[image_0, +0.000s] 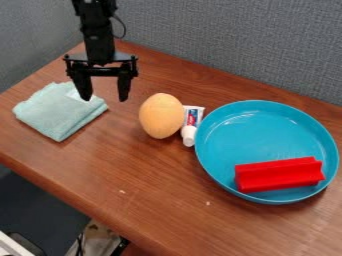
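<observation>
My black gripper (103, 90) hangs open at the upper left, above the table near a folded pale-green cloth (56, 112), with nothing visible between its fingers. An orange egg-shaped object (162, 115) lies to its right. Just beside that, a white tube (190, 124) with printing lies on the wood. On the right, a blue plate (241, 133) holds a red elongated object (278, 174).
The wooden table (134, 190) is bare across its front and middle-left. Grey padded walls stand along the back and left. Dark floor and some cables show at the lower left.
</observation>
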